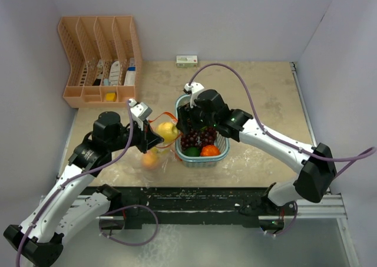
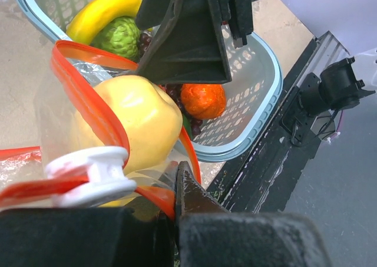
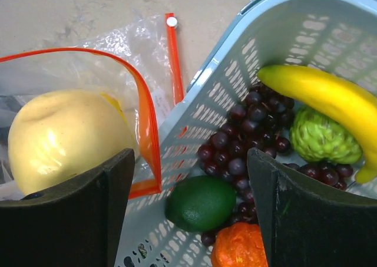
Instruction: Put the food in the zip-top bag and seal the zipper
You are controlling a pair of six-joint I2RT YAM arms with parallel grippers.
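The clear zip bag with orange zipper (image 3: 150, 131) holds a large pale yellow fruit (image 2: 135, 116) at its mouth; another round food (image 1: 150, 158) shows lower in the bag. My left gripper (image 1: 154, 139) is shut at the bag's rim, by the orange zipper and white slider (image 2: 91, 178). My right gripper is part open above the basket's left side, the bag's orange-zippered rim between its fingers. The basket (image 1: 219, 156) holds grapes (image 3: 235, 146), a banana (image 3: 318, 96), a green bumpy fruit (image 3: 324, 137), a dark green fruit (image 3: 200, 203) and an orange one (image 3: 238, 243).
An orange divided organizer (image 1: 70, 93) stands at the back left, and a small box (image 1: 186, 61) at the back. The table to the right of the basket (image 1: 265, 84) is bare. Its front edge is a dark rail (image 1: 194, 199).
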